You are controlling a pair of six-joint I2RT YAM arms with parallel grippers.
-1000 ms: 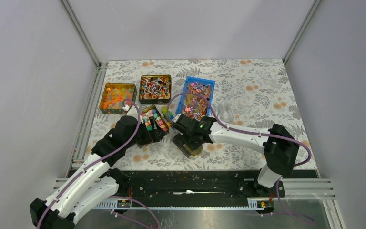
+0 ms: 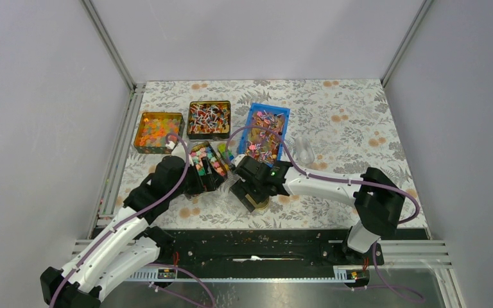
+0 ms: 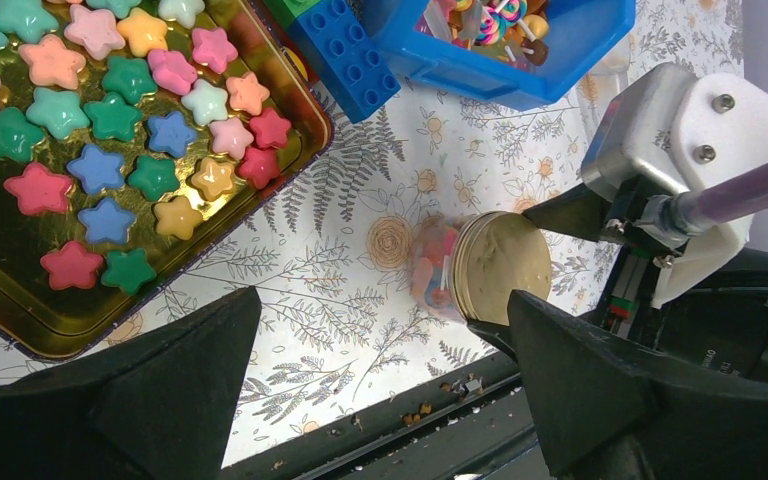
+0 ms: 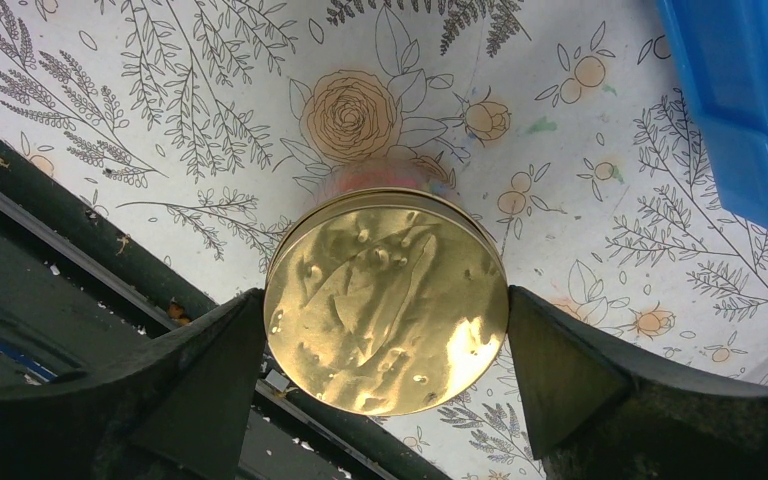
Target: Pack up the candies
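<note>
A clear jar [image 3: 433, 270] with colourful candies inside and a gold lid [image 4: 385, 310] on top stands near the table's front edge. In the right wrist view my right gripper is open wide around the lid, one finger at each side, the tips close against its rim. My left gripper stands open beside the jar, with nothing between its fingers. To its left lies a gold tray of star candies [image 3: 113, 118], partly covered by the left arm from above. Whether the lid sits fully down on the jar, I cannot tell.
Behind are a gold tray of orange and yellow candies [image 2: 160, 128], a tray of mixed sticks [image 2: 209, 119] and a blue tray [image 2: 286, 114] of mixed candies. Blue and green bricks [image 3: 345, 60] sit between trays. A clear container [image 2: 304, 151] lies right. The table's right side is otherwise free.
My right arm has shifted and turned very slightly around the lid. The left arm and the trays look the same.
</note>
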